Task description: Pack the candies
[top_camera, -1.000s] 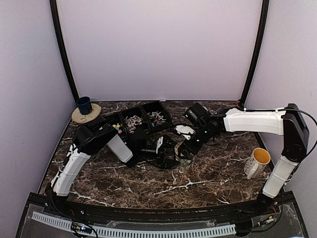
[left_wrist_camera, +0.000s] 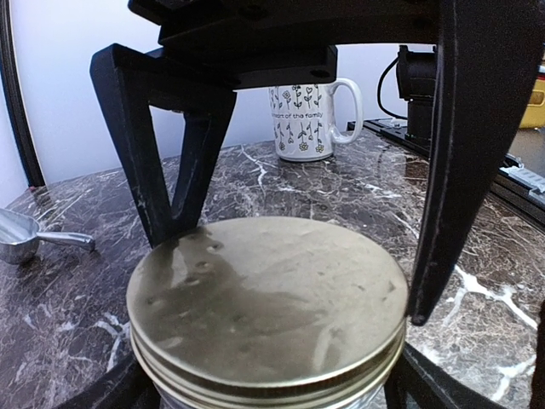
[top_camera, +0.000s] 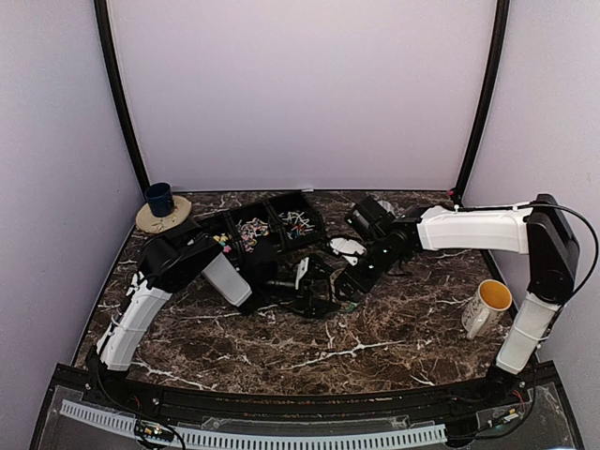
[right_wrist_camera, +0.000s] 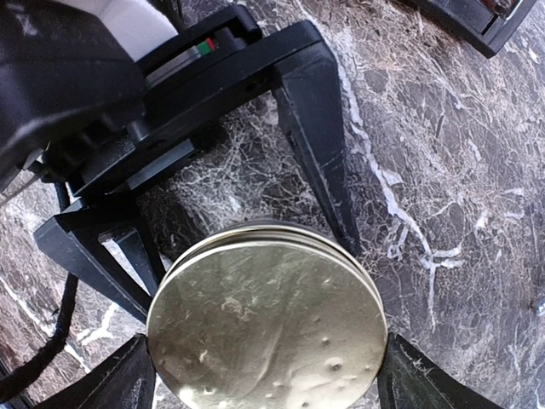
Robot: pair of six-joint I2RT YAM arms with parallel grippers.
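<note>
A jar with a dented gold lid [left_wrist_camera: 268, 298] fills the lower middle of the left wrist view, and its lid [right_wrist_camera: 268, 328] shows close up in the right wrist view too. Most of its body is hidden; in the top view only a sliver of the jar [top_camera: 350, 307] shows. My left gripper [top_camera: 323, 289] is open, its fingers on either side of the jar. Over the lid from the other side reaches my right gripper [top_camera: 343, 266], also open, with one finger [left_wrist_camera: 426, 264] at each side of the rim. Whether the fingers touch the jar I cannot tell.
Behind the arms, a black tray [top_camera: 312, 207] holds colourful candies in its compartments. A dark mug [top_camera: 159, 199] stands on a round board [top_camera: 143, 218]. To the right is a white mug [top_camera: 486, 309], and a metal scoop [left_wrist_camera: 25, 239] lies behind. The front of the table is clear.
My right arm and gripper have shifted slightly to the left over the jar, covering more of it in the top view. The left arm looks still.
</note>
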